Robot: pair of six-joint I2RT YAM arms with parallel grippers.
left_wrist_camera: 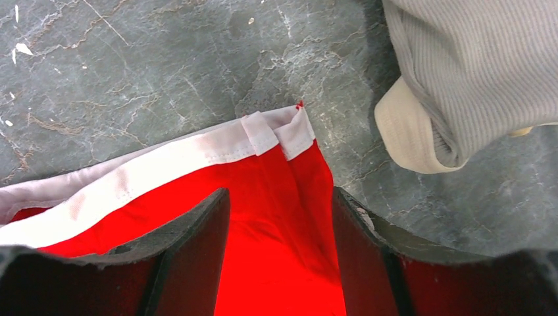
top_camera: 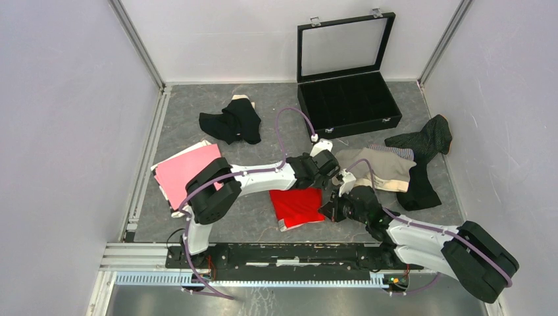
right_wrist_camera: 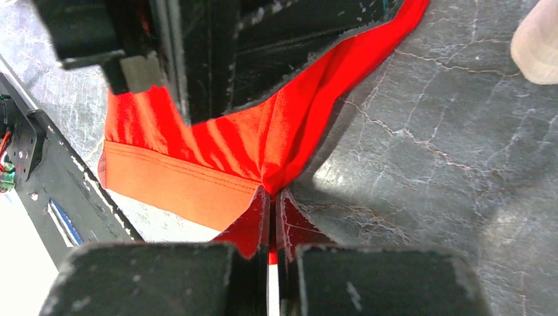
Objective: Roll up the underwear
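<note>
The red underwear (top_camera: 298,205) lies folded on the grey table below my left arm. In the left wrist view its white waistband (left_wrist_camera: 164,158) runs across, with a narrow folded strip at its right edge. My left gripper stands open over that edge, one finger on each side of the strip. On the underwear's right side, my right gripper is shut with a pinch of the red cloth (right_wrist_camera: 283,145) at its fingertips. Part of the underwear is hidden by the left arm in the top view and by the left gripper in the right wrist view.
A grey garment with a cream band (top_camera: 378,168) and dark clothes (top_camera: 421,158) lie to the right. The black divided box (top_camera: 349,102) stands open at the back. Pink cloth (top_camera: 187,174) and a black garment (top_camera: 231,122) are on the left.
</note>
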